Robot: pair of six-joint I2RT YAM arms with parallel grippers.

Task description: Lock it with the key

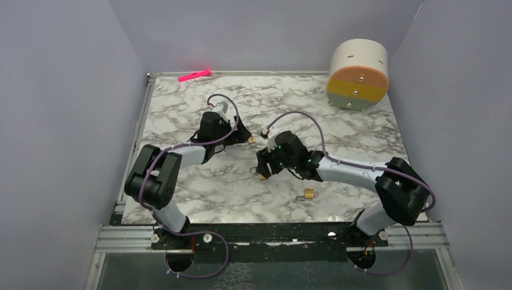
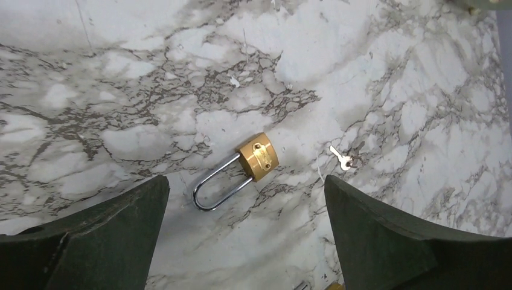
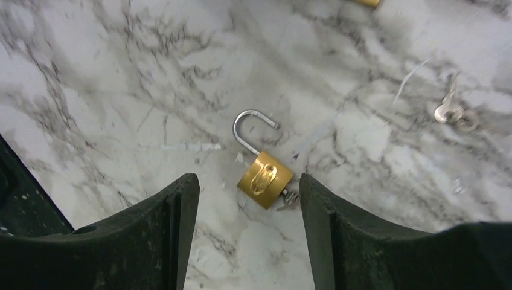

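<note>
A closed brass padlock with a long shackle (image 2: 258, 157) lies under my open left gripper, with a small key (image 2: 341, 159) to its right. In the right wrist view, an open padlock (image 3: 265, 180) with keys at its side lies between and beyond the fingers of my open right gripper. Another pair of keys (image 3: 453, 112) lies to its right. In the top view a third padlock (image 1: 309, 193) lies near the front right.
A cylindrical drawer box (image 1: 357, 78) stands at the back right and a pink bar (image 1: 193, 75) lies at the back left. The marble table (image 1: 181, 103) has clear room along its back and left.
</note>
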